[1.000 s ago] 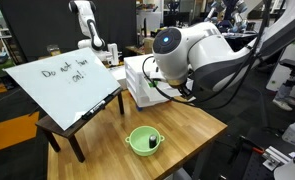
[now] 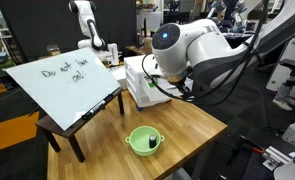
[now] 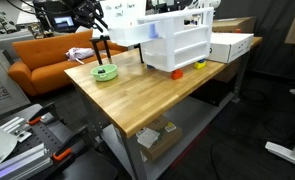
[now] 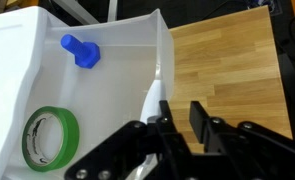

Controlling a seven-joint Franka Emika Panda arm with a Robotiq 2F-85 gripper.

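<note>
A white drawer (image 4: 115,85) stands pulled out of the white drawer unit (image 3: 179,38). Inside it lie a blue object (image 4: 81,50) and a roll of green tape (image 4: 51,138). My gripper is beside the drawer's wall, its dark fingertips apart, with wood showing between them. The left fingertip overlaps the wall in the wrist view; whether it touches, I cannot tell. In exterior view 1, the arm's white body hides part of the unit. A green bowl (image 2: 133,145) sits on the table with a small dark item (image 2: 153,142) in it.
A large white board with handwriting (image 2: 67,82) leans on the table's left side. Boxes (image 3: 230,45) stand beyond the drawer unit, with small red (image 3: 177,74) and yellow items (image 3: 200,64) near its base. Much of the wooden table (image 3: 152,98) is bare.
</note>
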